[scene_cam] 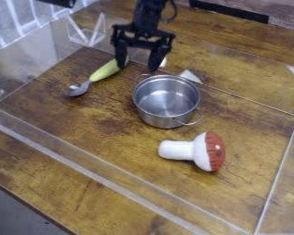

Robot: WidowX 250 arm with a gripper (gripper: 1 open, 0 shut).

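My black gripper [139,55] is open and slightly blurred at the top centre of the camera view, its left finger hanging at the far end of a yellow-green spoon handle, the other well to the right of it, beyond the pot. A metal spoon [77,88] with a yellow-green handle lies left of the pot. A steel pot [167,101] with two handles sits at the centre. A white toy mushroom with a red cap [206,151] lies on its side at the lower right.
Clear walls enclose the wooden work surface [100,138]. The lower left and middle front are free, as is the area right of the pot.
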